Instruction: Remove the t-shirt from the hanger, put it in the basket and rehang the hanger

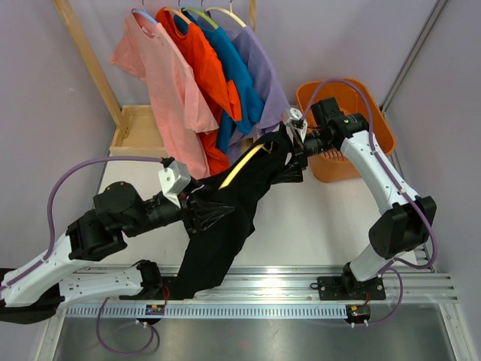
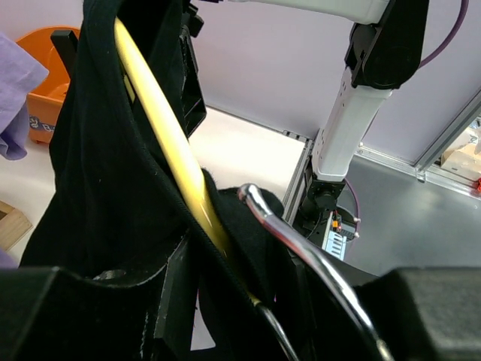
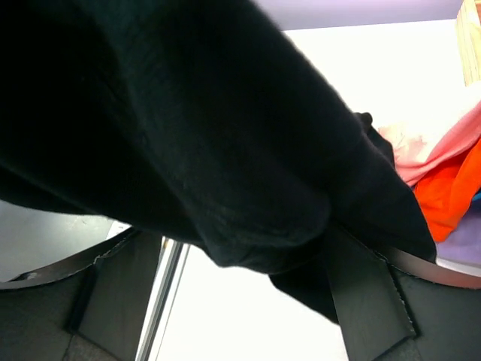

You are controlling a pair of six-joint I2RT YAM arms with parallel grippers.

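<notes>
A black t-shirt hangs in the air mid-scene on a yellow hanger, tilted up towards the right. My left gripper is shut on the hanger near its metal hook, with black cloth around it in the left wrist view. At the shirt's upper right end, my right gripper is open, its fingers on either side of the cloth. Dark fabric fills much of the right wrist view between and above the parted fingers. The hanger's far end is partly covered by the shirt.
A wooden rack at the back carries pink, orange, blue and purple shirts. An orange basket stands at back right. White table is clear at front right.
</notes>
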